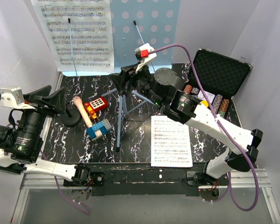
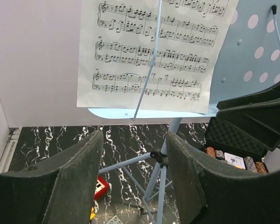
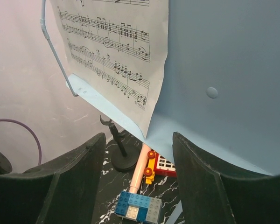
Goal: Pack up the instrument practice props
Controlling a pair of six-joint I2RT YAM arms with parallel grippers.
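A light blue music stand (image 1: pixel 144 37) holds a music sheet (image 1: pixel 84 37) under a thin rod, above its tripod. My left gripper (image 1: pixel 53 98) is open at the left, facing the sheet's lower edge in the left wrist view. My right gripper (image 1: pixel 123 77) stands open in front of the stand's lower ledge (image 3: pixel 109 111), beside the sheet's bottom corner, with nothing between its fingers. A second music sheet (image 1: pixel 171 141) lies flat on the table.
A pink microphone (image 1: pixel 82 112), red toy (image 1: pixel 98 104), blue block piece (image 1: pixel 100 129) and black round base (image 1: pixel 70 119) lie at left. An open black case (image 1: pixel 217 70) with chips stands at back right. Marble table (image 1: pixel 65 144) has some free front-left space.
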